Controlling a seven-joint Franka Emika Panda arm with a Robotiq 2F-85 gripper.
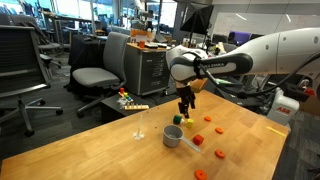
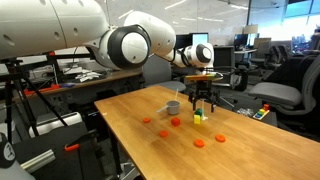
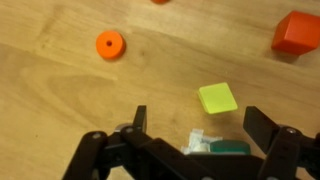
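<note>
My gripper is open, its two dark fingers spread wide with nothing between them. In the wrist view, a yellow block lies just ahead of the gap, nearer the right finger. A dark green piece shows lower down, partly covered by the gripper, with a small white item beside it. A red block sits at the upper right. From the first exterior view, the gripper hangs above the table, close over the green piece and the yellow block.
A grey metal mug stands close by, and the red block is beside it. Several flat orange discs are scattered around. Wide bare wooden table lies to the left in the first exterior view.
</note>
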